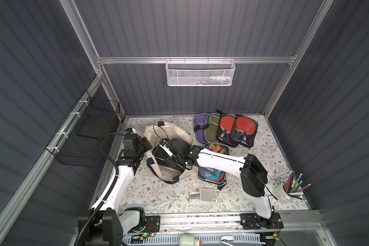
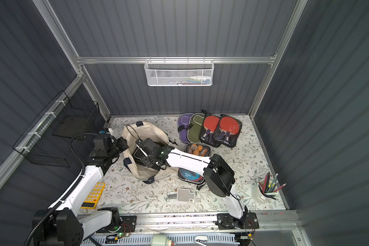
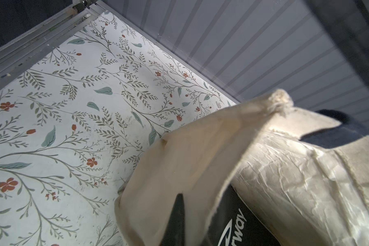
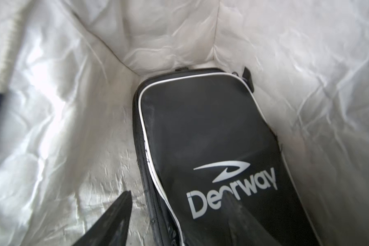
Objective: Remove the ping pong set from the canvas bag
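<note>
The cream canvas bag (image 1: pixel 174 130) stands open at centre-left. In the right wrist view a black Deerway case (image 4: pixel 209 123) with white piping lies inside against the silver lining (image 4: pixel 69 123). My right gripper is open just over the case's lower part, its fingers apart. My left gripper is at the bag's left rim, shut with the cream fabric edge between or against its fingers in the left wrist view.
Purple, olive and two red-paddle cases (image 1: pixel 244 129) lie at the back right. A case with orange balls and blue label (image 1: pixel 211 174) sits right of the bag. A pencil cup (image 1: pixel 285 192) stands front right; a grey object (image 1: pixel 205 196) lies at the front.
</note>
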